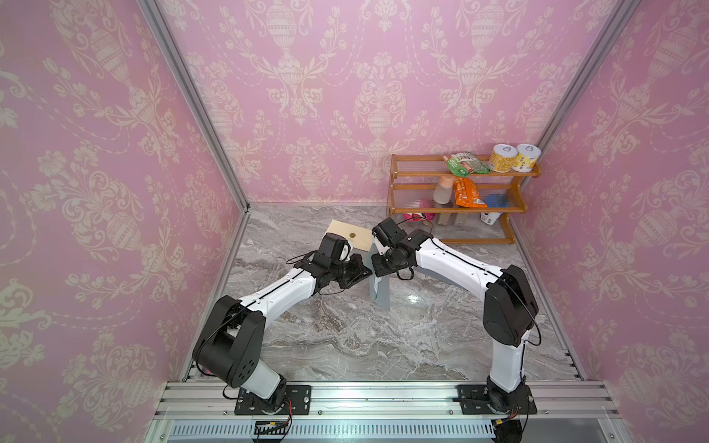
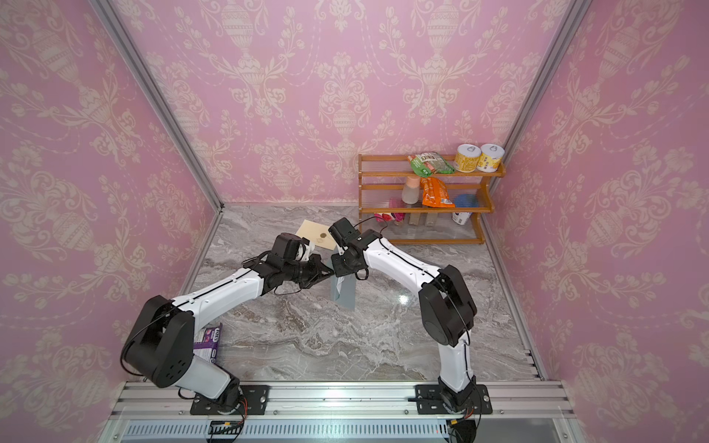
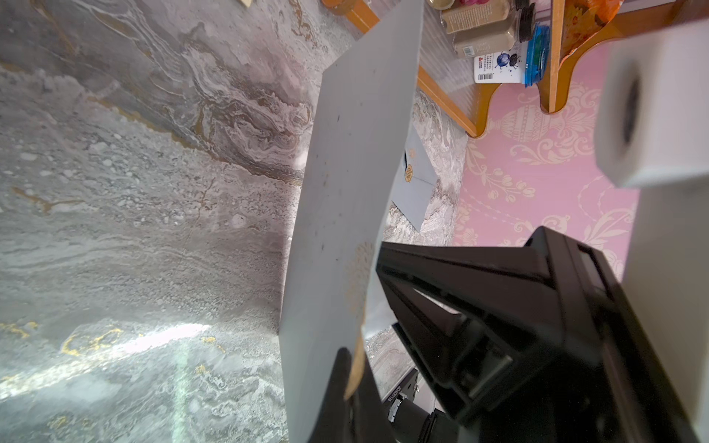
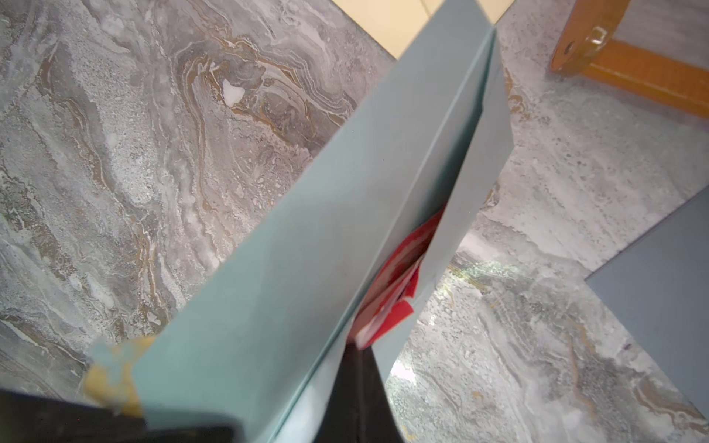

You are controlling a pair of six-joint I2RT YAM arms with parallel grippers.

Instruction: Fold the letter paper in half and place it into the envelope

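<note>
A pale blue-grey envelope (image 4: 295,236) stands on edge between my two arms, its mouth parted in the right wrist view. Down in that mouth shows the red and white letter paper (image 4: 398,295), creased, its lower part hidden. My left gripper is shut on the envelope's edge, seen in the left wrist view. My right gripper is shut at the envelope's mouth with its tips against the letter paper; whether paper is pinched between them cannot be told. Both overhead views have the arms partly covering the envelope.
A cream envelope (image 1: 353,234) with a round seal lies behind the arms. Another grey-blue envelope (image 3: 415,177) lies on the right, partly under the right arm. A wooden rack (image 1: 458,210) with packets and cans stands at back right. The front of the table (image 1: 354,339) is clear except for a purple packet at the left, by the left arm.
</note>
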